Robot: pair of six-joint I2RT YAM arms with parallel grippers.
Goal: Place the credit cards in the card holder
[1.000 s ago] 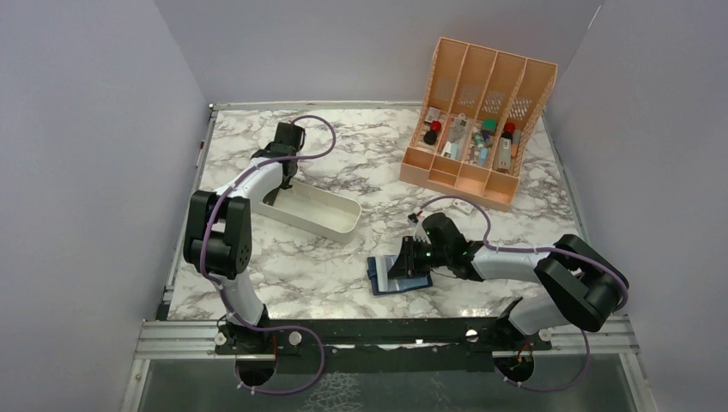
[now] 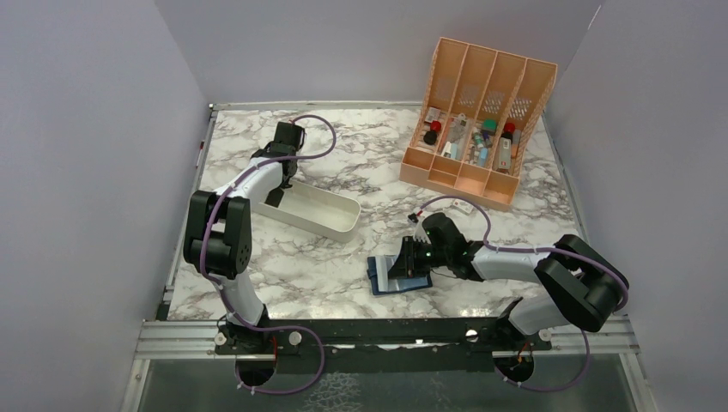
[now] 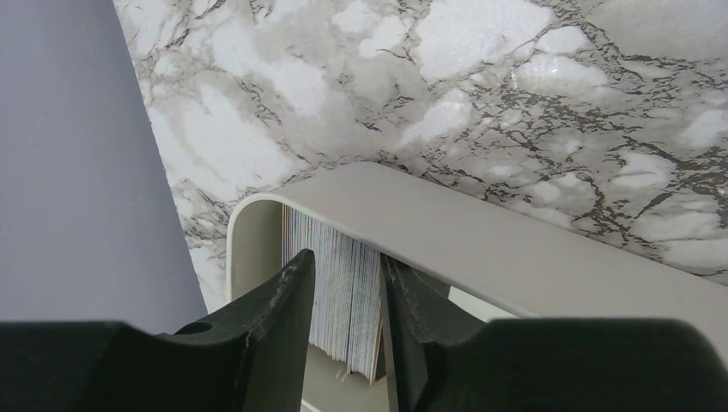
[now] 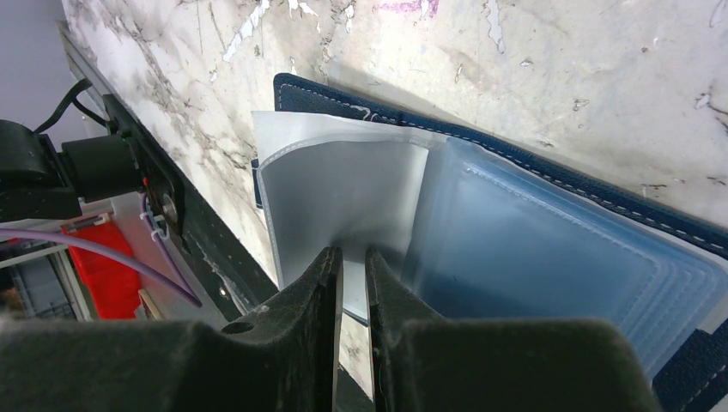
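Note:
A white bin point(image 2: 326, 219) holds a stack of cards point(image 3: 330, 300) packed edge-on at its far end in the left wrist view. My left gripper is down over that stack, part open, fingertips at the rightmost cards beside the rim; whether it grips one is unclear. The dark blue card holder point(image 2: 374, 276) lies open near the table's front, with clear sleeves point(image 4: 541, 240). My right gripper is over its raised white-edged sleeve, fingers slightly apart; anything thin between them is hard to tell.
A tan compartment organiser point(image 2: 464, 180) with bottles and small items stands at the back right, a small white object point(image 2: 462, 207) beside it. The middle of the marble table is mostly clear.
A dark piece at the left end of the white bin, under my left gripper, shows a little more than before. Both arms are otherwise almost unchanged.

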